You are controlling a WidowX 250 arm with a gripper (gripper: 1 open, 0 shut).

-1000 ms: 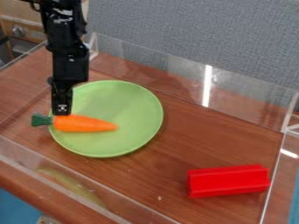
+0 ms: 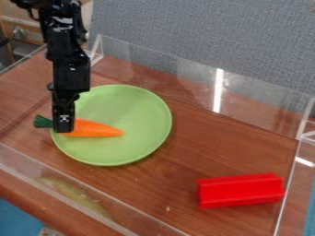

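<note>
An orange toy carrot (image 2: 96,129) with a green top lies on the left part of a green plate (image 2: 135,146). The black gripper (image 2: 63,122) is lowered over the carrot at the green-top end, by the plate's left edge. Its fingertips overlap the carrot in the view; I cannot tell whether they are closed on it.
A red block (image 2: 240,190) lies at the front right of the wooden table (image 2: 197,129). Clear walls border the table at back, front and right. The middle right of the table is free.
The gripper has come down from above the plate's left edge onto the carrot's green-top end over the last second. The plate and red block have not moved.
</note>
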